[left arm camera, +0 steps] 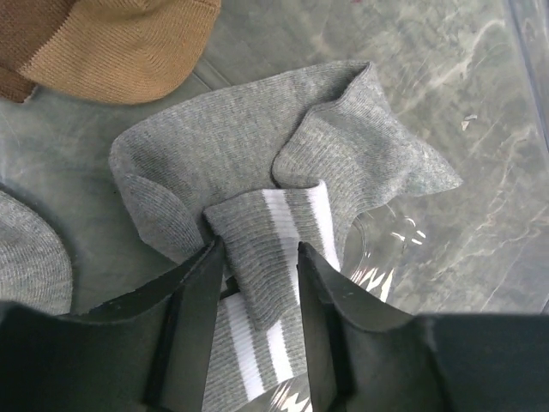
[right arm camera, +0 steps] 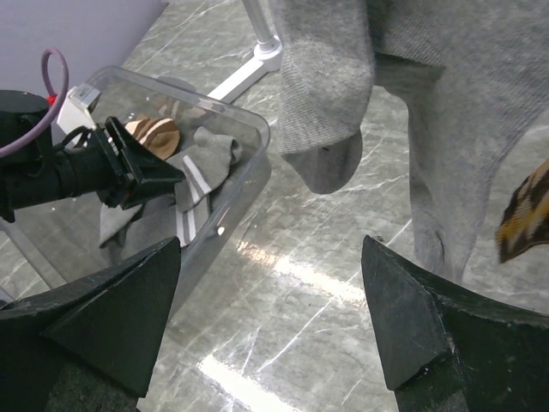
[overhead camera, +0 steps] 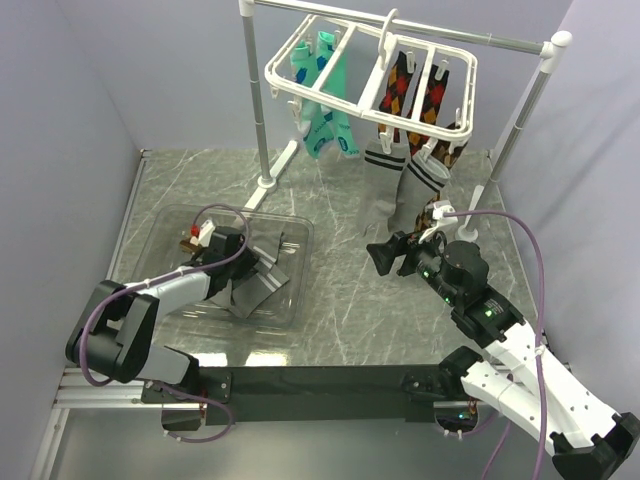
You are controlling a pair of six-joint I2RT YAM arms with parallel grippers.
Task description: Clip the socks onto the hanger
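In the clear bin, grey socks with white stripes (left arm camera: 283, 232) lie crumpled, one cuff folded over. My left gripper is part open right above that striped cuff, a finger on either side of it; whether the pads touch the cloth I cannot tell. The white hanger (overhead camera: 370, 75) hangs from the rail, with teal socks (overhead camera: 325, 90) on its left, argyle socks (overhead camera: 430, 105) at the back and grey black-striped socks (overhead camera: 383, 185) clipped on its front right. My right gripper (overhead camera: 388, 255) stands open and empty, below and in front of the hanging grey socks.
The clear bin (overhead camera: 305, 260) also holds a brown sock (left arm camera: 129, 51) and another grey sock (left arm camera: 30, 257). A metal stand post (overhead camera: 255, 100) rises behind the bin. Between bin and right arm the marble tabletop (overhead camera: 340, 300) is bare.
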